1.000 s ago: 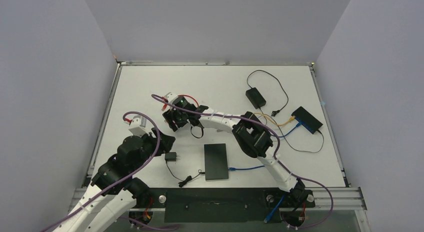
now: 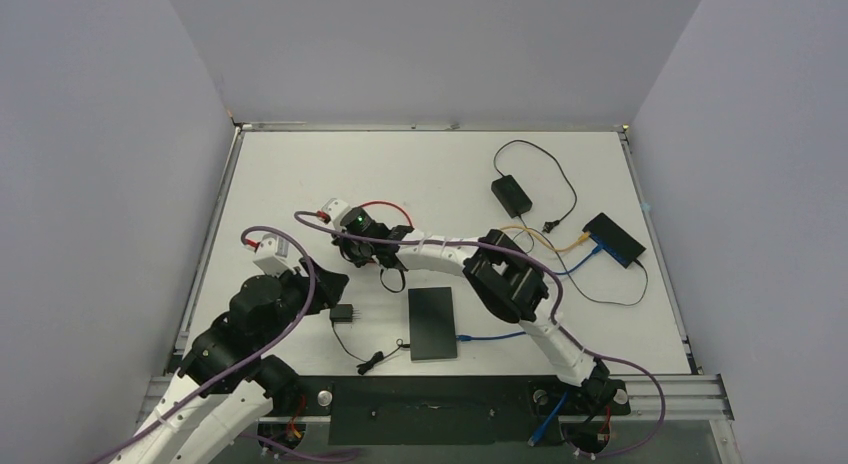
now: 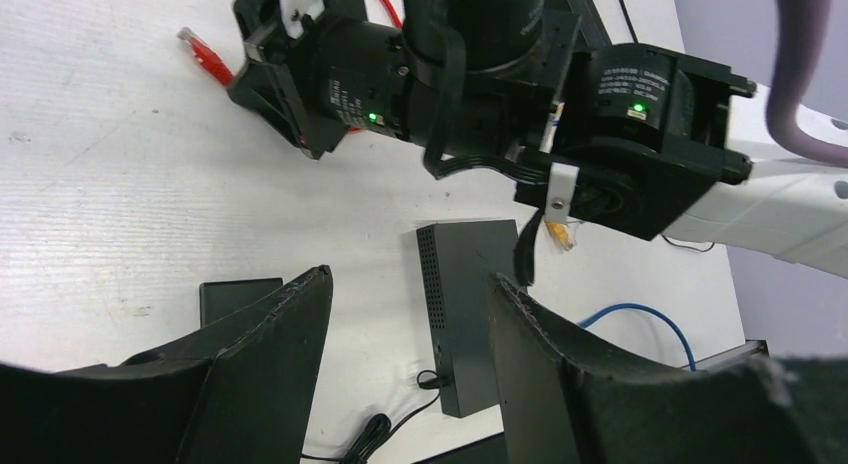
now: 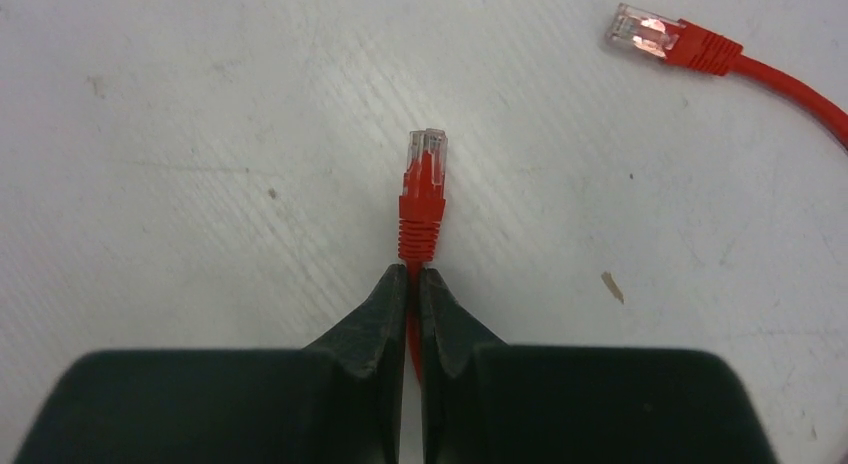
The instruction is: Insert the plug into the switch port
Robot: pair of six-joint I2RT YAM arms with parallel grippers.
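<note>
A red cable's clear-tipped plug (image 4: 423, 189) points away from my right gripper, which is shut on the cable just behind the plug's ribbed boot. The other red plug (image 4: 680, 39) lies loose on the table, up and to the right in the right wrist view. In the left wrist view, my left gripper stands open and empty. The black switch box (image 3: 465, 314) shows beyond its fingers, its perforated side facing left; in the top view the same box (image 2: 432, 324) lies near the front edge. I cannot make out its ports.
A black adapter (image 2: 342, 313) with a coiled cord sits left of the box. At the right are another black box (image 2: 614, 239) with yellow and blue cables, and a power brick (image 2: 512, 195). The table's back left is clear.
The right arm has shifted slightly. My left gripper stays open, barely moved.
</note>
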